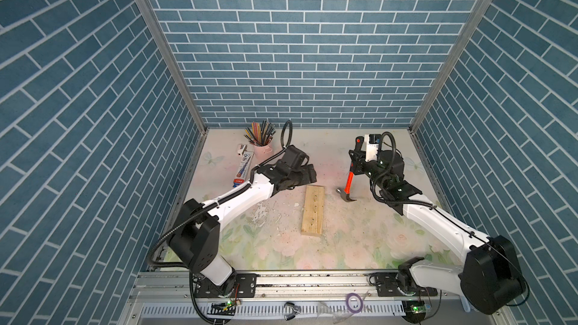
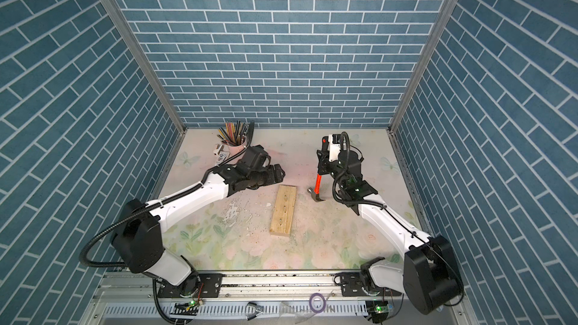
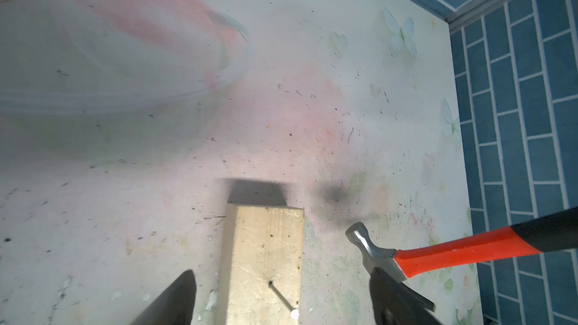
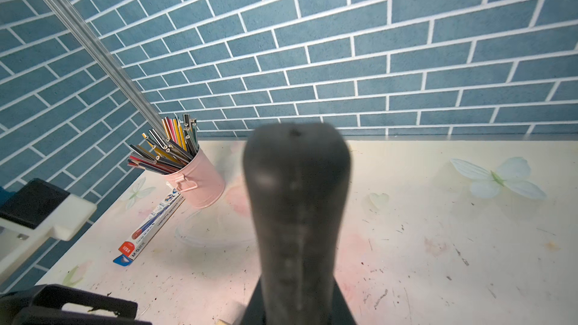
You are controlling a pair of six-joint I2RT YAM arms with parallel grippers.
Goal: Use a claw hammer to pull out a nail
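A claw hammer with a red and black handle (image 1: 349, 181) hangs upright, head down, to the right of the wooden block (image 1: 313, 210). My right gripper (image 1: 356, 159) is shut on its black grip, which fills the middle of the right wrist view (image 4: 298, 222). The metal head (image 3: 385, 258) shows clear of the block in the left wrist view. A nail (image 3: 283, 301) leans out of the block's top; smaller marks or nails lie along it. My left gripper stands open above the block's far end, its dark fingers (image 3: 174, 301) apart with nothing held between them.
At the back left stand a pink pencil cup (image 4: 198, 174) and a long flat package (image 4: 150, 225). White scraps (image 1: 260, 213) and small debris lie left of the block. The table right of the hammer and in front is clear.
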